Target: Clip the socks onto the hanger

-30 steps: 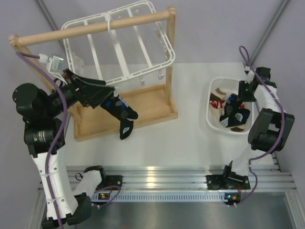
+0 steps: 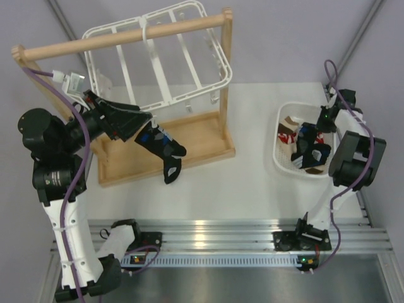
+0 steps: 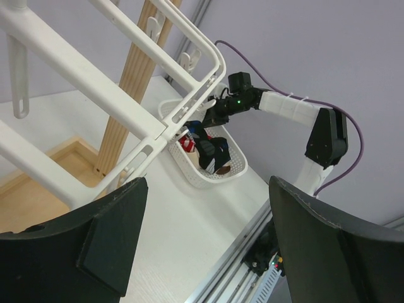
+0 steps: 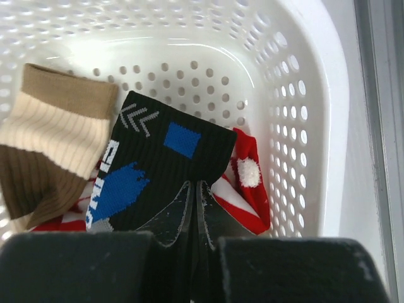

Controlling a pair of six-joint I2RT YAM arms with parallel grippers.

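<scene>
A black sock with blue marks hangs from the near edge of the white hanger. My left gripper is beside its upper end; in the left wrist view its fingers stand wide apart with nothing between them. At the right, my right gripper reaches into the white basket with its fingers shut. Its fingertips touch a black sock with blue patches; whether cloth is pinched between them cannot be made out. Under that sock lies a red and white one, with a brown and cream sock alongside.
The hanger hangs from a wooden stand with a tray-like base. Small clips line the hanger's edge. Clear white table lies between stand and basket. The basket wall rises close beside the right gripper.
My right gripper has shifted slightly and lowered onto the socks in the basket. The hanging sock has swung a little to the right. The left arm has hardly moved.
</scene>
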